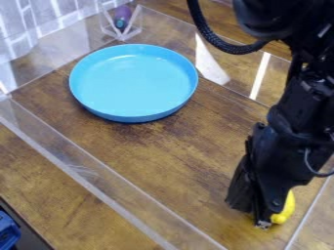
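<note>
The black gripper (261, 203) is low over the wooden table at the lower right. A small yellow object (284, 207) lies right beside its fingers, partly hidden behind them. The fingertips are dark and crowded together, and whether anything is between them does not show. A light blue plate (133, 80) rests at the upper left of the tray area.
A clear plastic holder with a small purple and teal item (121, 19) stands at the top left. Transparent walls (78, 186) edge the work area. A blue object (8, 232) is at the lower left corner. The middle of the wood is clear.
</note>
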